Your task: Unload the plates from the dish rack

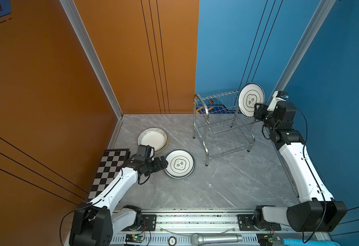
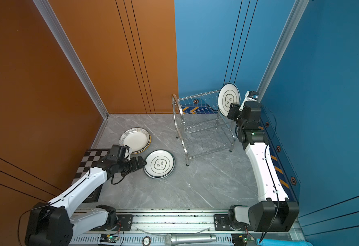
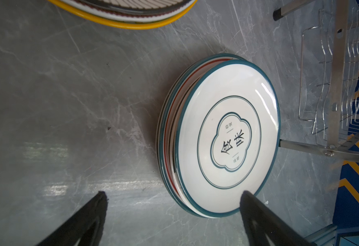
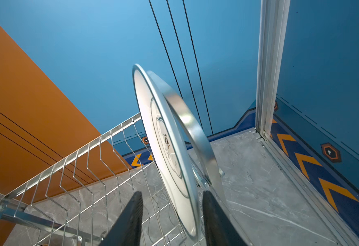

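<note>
One white plate stands upright at the right end of the wire dish rack. My right gripper is open at that plate's lower front rim, which reaches between its fingers in the right wrist view. My left gripper stands open at the left, beside a stack of teal-rimmed plates lying flat on the floor; in its wrist view the stack sits just beyond its fingers. A second pile with a yellow-rimmed plate lies behind that stack.
A checkered mat lies at the left. Orange and blue walls enclose the floor. The rack's upper tier is otherwise empty; bare floor lies in front of it.
</note>
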